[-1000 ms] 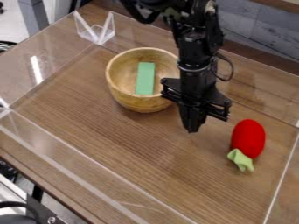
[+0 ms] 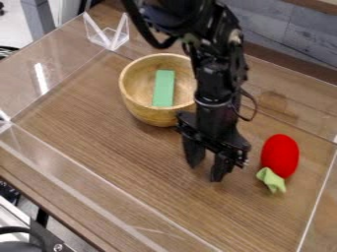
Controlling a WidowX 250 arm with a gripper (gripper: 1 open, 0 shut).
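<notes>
The black robot gripper [image 2: 210, 157] is low over the middle of the wooden table, open, its fingertips close to the tabletop; whether anything lies between them is hard to tell. Behind it on the left is a yellow bowl [image 2: 137, 96] with a green block [image 2: 164, 89] in it. To the right of the gripper lies a red object [image 2: 281, 156], with a pale green object [image 2: 271, 180] at its near end.
The table [image 2: 105, 187] is clear at the left and front. A clear plastic item [image 2: 108, 30] stands at the back left. A wall [image 2: 283, 49] runs along the back right.
The gripper has come down and toward the front of the table from beside the bowl. The bowl and red object look unmoved.
</notes>
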